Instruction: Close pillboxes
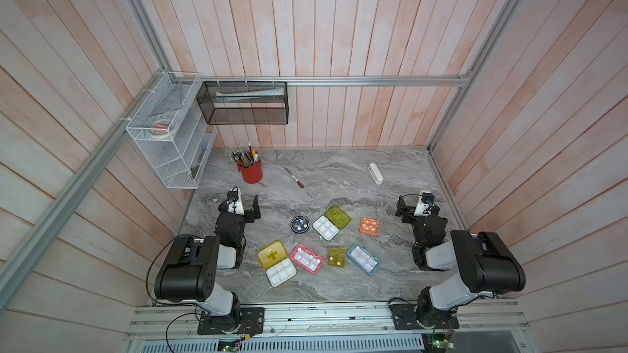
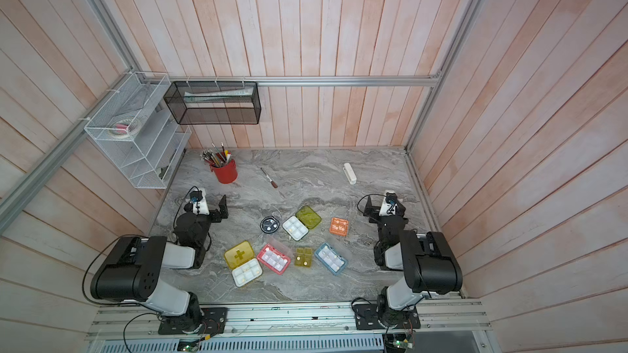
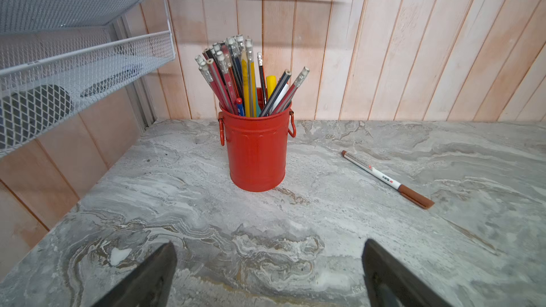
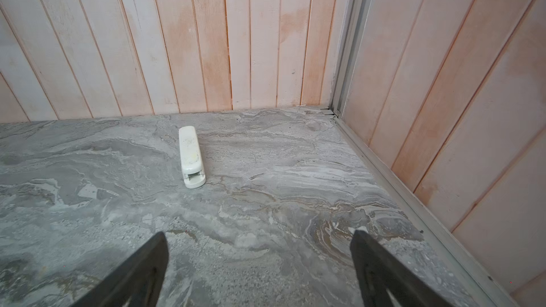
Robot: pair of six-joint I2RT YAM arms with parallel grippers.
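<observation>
Several pillboxes lie at the front middle of the table: yellow-white (image 1: 281,271) with lid open, red (image 1: 306,258) with a clear lid raised, small olive (image 1: 337,257), blue (image 1: 362,257), orange (image 1: 369,226), green-white (image 1: 325,227) with lid open, and round black (image 1: 299,224). Whether each small box is closed is hard to tell. My left gripper stands open at the left side, empty, facing the back. My right gripper is likewise open and empty at the right side, away from the pillboxes.
A red pencil bucket (image 1: 250,172), a pen (image 1: 294,177) and a white stapler (image 1: 375,173) are toward the back. A white wire rack (image 1: 163,150) hangs at the left wall, a black basket (image 1: 242,117) on the back wall. The back middle is fairly clear.
</observation>
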